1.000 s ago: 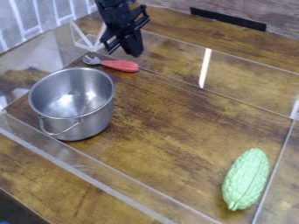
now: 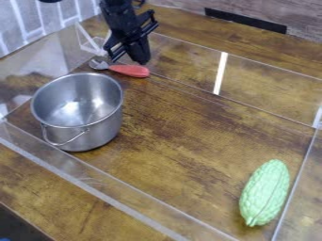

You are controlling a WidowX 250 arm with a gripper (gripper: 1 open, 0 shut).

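My black gripper [image 2: 138, 52] hangs at the top centre of the camera view, just above a spoon with a red handle [image 2: 130, 71] that lies on the wooden table behind the pot. The gripper looks closed, though its fingertips are small and dark, and I see nothing held in it. A steel pot [image 2: 78, 113] with a wire handle stands at the left. A pale green bitter melon [image 2: 265, 193] lies at the lower right.
Clear plastic panels edge the work area on several sides. The middle of the wooden table [image 2: 189, 141] is bare. A white strip [image 2: 220, 73] stands out at the back right.
My gripper has moved down slightly towards the spoon's red handle. The spoon still lies in about the same place.
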